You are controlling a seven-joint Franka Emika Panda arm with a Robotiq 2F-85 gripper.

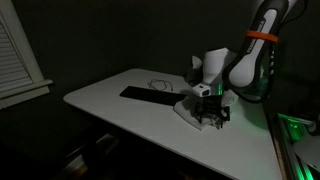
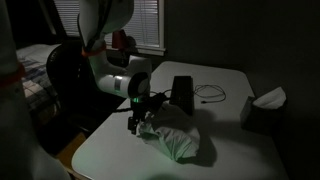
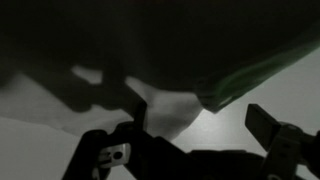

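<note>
A crumpled white cloth lies on the white table, partly hidden behind the arm in exterior view 1. Low over its edge is my gripper, pointing down with its fingers apart. From the wrist, the spread fingers show dark at the sides of the frame, and pale cloth lies between and beyond them in shadow. Nothing is visibly gripped. Whether the fingertips touch the cloth is too dark to tell.
A long black object, perhaps a keyboard, lies behind the cloth, with a thin cable near it. A dark tissue box stands at the table's far side.
</note>
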